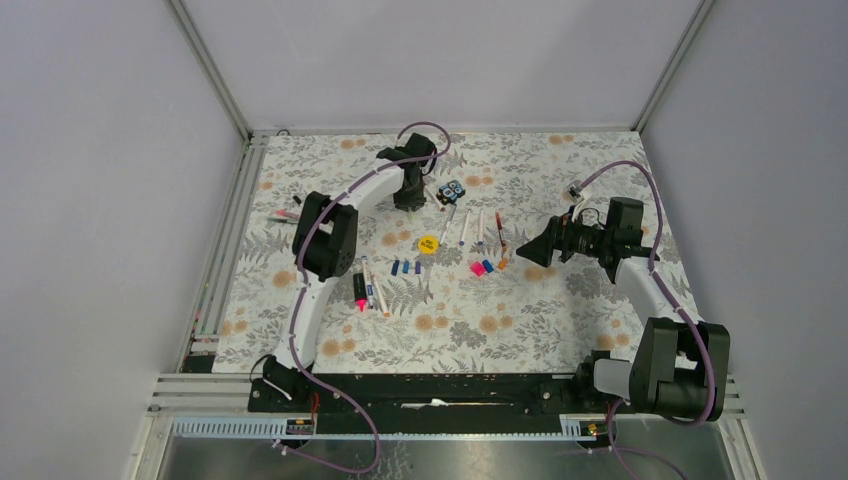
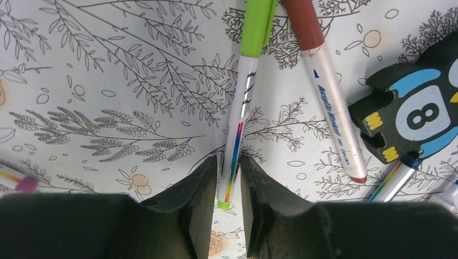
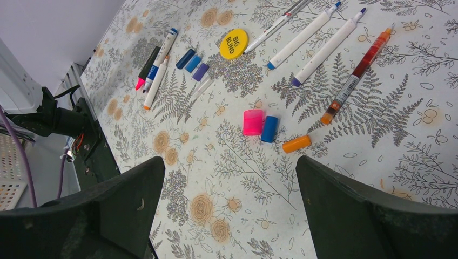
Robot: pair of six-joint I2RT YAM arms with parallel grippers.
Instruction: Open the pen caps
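Observation:
In the left wrist view my left gripper straddles the lower barrel of a white pen with a green cap (image 2: pixel 254 27); its fingers are close around it, and whether they grip is unclear. A brown-capped marker (image 2: pixel 329 102) lies alongside. My right gripper stands open over the paper, nothing between its fingers. In the right wrist view loose caps, pink (image 3: pixel 253 122), blue (image 3: pixel 269 129) and orange (image 3: pixel 296 143), lie near uncapped pens, including an orange-red one (image 3: pixel 356 75) and white ones (image 3: pixel 327 48). More blue and purple caps (image 3: pixel 193 63) lie farther left.
A dark cartoon block (image 2: pixel 410 102) sits right of the left gripper's pens. A yellow disc (image 3: pixel 233 44) lies mid-table, with several markers (image 1: pixel 372 285) below it near the left arm. The front middle and right of the patterned mat are fairly clear.

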